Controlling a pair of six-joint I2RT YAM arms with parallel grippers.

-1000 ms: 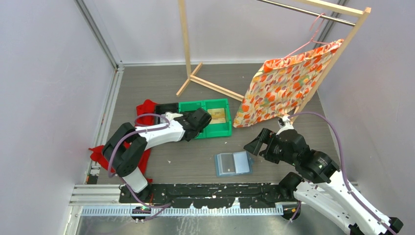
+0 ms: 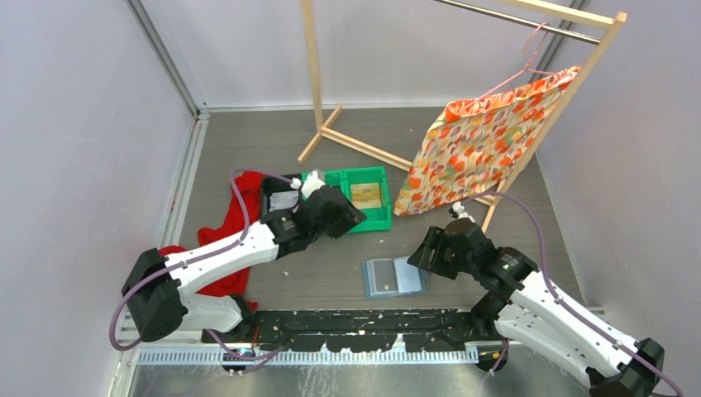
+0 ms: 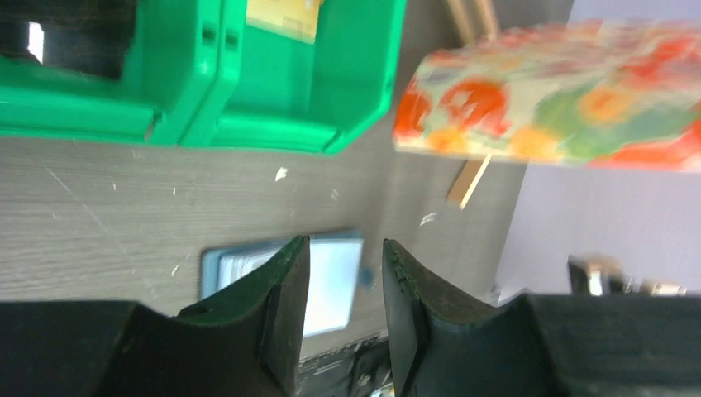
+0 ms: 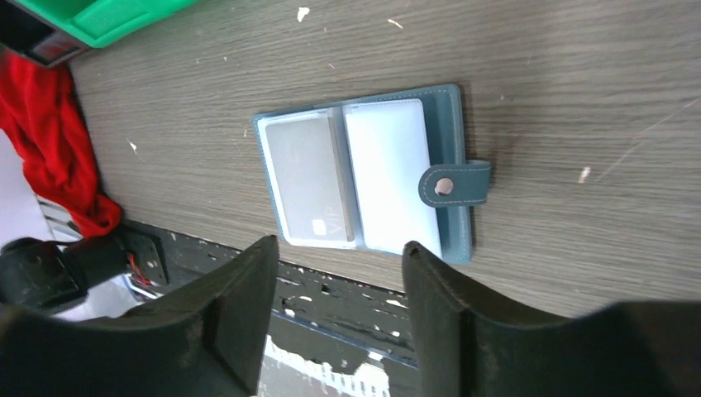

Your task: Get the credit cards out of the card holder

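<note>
The blue card holder (image 4: 460, 227) lies unfolded on the table, its strap with a snap on the right side in the right wrist view. Its left half carries a clear, greyish sleeve or card (image 4: 309, 169), its right half a pale white one (image 4: 388, 165). My right gripper is open above the holder's near edge, nothing between its fingers. My left gripper is part open and empty, up and to the left of the holder near the green bin. A yellowish card (image 2: 365, 195) lies in the green bin's right compartment (image 2: 379, 226).
A black box (image 2: 269, 185) adjoins the green bin, with a red cloth (image 2: 225, 236) to its left. Patterned fabric (image 2: 488, 132) hangs from a wooden rack (image 2: 364, 149) at the back right. Bare table surrounds the holder.
My left arm has swung from over the green bin toward the front, its gripper now nearer the holder. My right gripper has shifted slightly toward the holder's right edge. The holder has stayed put.
</note>
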